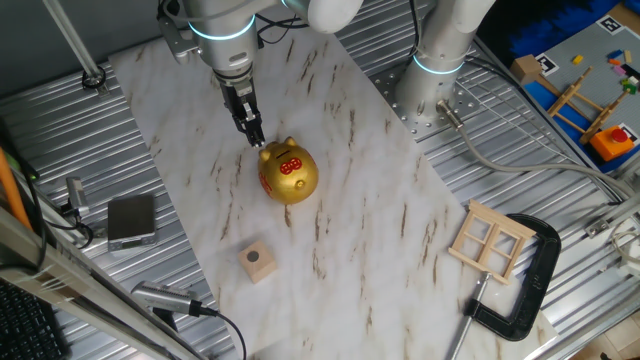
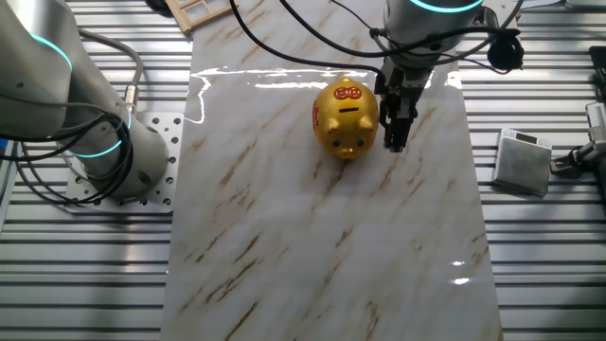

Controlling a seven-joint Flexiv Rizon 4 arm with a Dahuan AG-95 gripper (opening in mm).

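A gold piggy bank (image 1: 288,172) with red markings stands on the marble-patterned board (image 1: 350,250). Its coin slot shows on top, and its face is turned toward the camera in exterior view 2, where the piggy bank (image 2: 345,118) sits left of my gripper. My gripper (image 1: 256,143) points down close beside the pig's head, near one ear. From the other side, the gripper (image 2: 395,144) hangs just off the pig's flank. The dark fingers look close together, with small bright spots at their tips in exterior view 1. Whether anything thin sits between them cannot be made out.
A wooden block (image 1: 258,262) with a dark round spot rests on the board. Near one edge lie a wooden window-like frame (image 1: 492,240) and a black clamp (image 1: 540,285). A small metal scale (image 2: 523,161) stands off the board. Much of the board is clear.
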